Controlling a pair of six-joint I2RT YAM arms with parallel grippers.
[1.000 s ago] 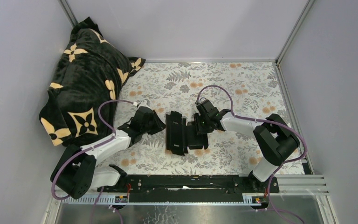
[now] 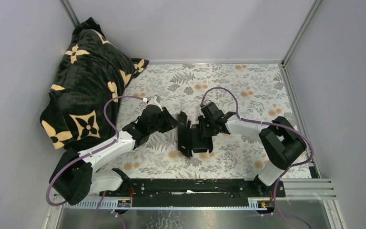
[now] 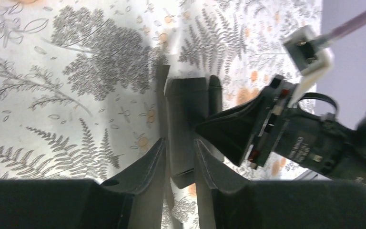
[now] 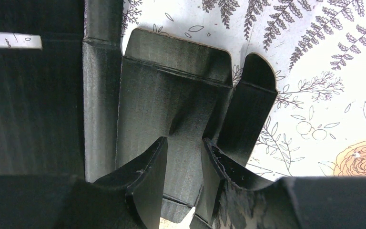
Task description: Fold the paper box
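Note:
The black paper box (image 2: 197, 138) lies partly folded at the middle of the table. Its left panel (image 3: 163, 102) stands raised, showing almost edge-on in the left wrist view. My left gripper is at that panel, fingers part open; the edge passes beside its left finger, and whether they touch cannot be told. From the right, my right gripper reaches over the base (image 4: 145, 109), shut on the box's cardboard near the right side wall (image 4: 218, 114). The exact contact is hidden by the fingers. A narrow right flap (image 4: 248, 114) lies outside that wall.
A dark blanket with tan flowers (image 2: 88, 86) is heaped at the back left. The patterned tabletop (image 2: 248, 86) is clear behind and to the right of the box. Black rail (image 2: 190, 186) runs along the front.
My left gripper has moved right and a little up in the top view. The left panel has gone with it, looking narrower and more upright. The right arm holds still.

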